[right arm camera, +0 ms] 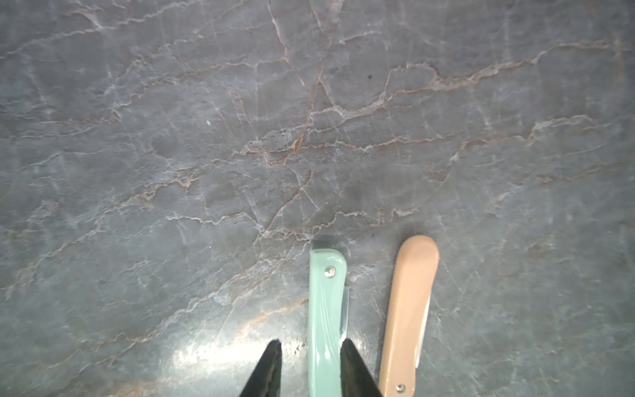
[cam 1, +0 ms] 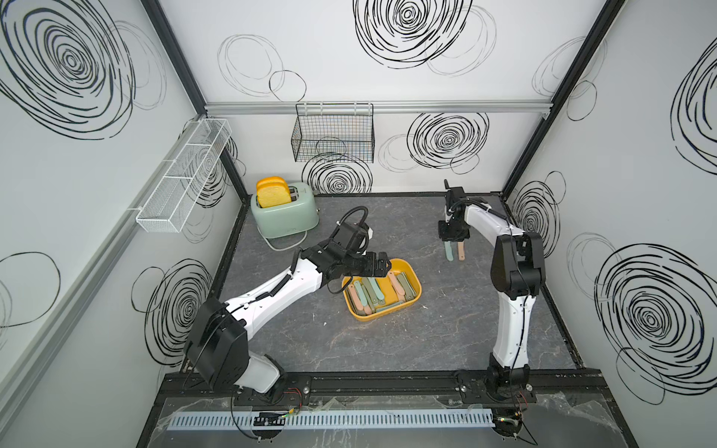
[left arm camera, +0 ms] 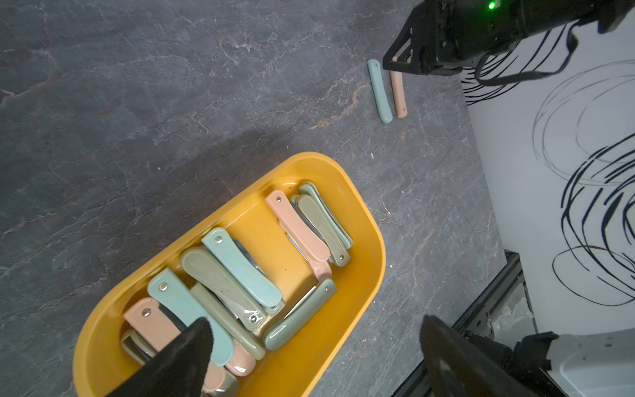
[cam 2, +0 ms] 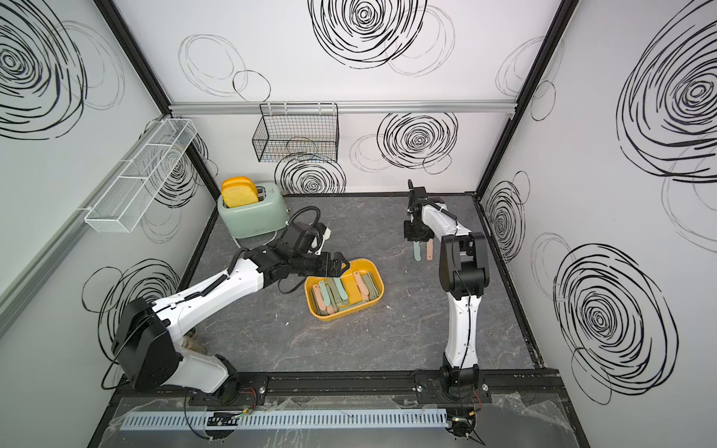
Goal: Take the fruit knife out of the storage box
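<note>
A mint fruit knife lies folded on the table beside a peach knife. My right gripper is over the mint knife, its fingertips standing apart on either side of the handle, with no visible grip on it. Several more green, mint and peach knives lie in the yellow storage box, one of them a mint knife near the middle. Above the box hangs my left gripper, open wide and empty. In the top left view, the right gripper hides the far ends of both knives on the table.
A green toaster with yellow bread stands at the back left. Wire baskets hang on the back wall and left wall. Table surface between the box and the right arm is clear.
</note>
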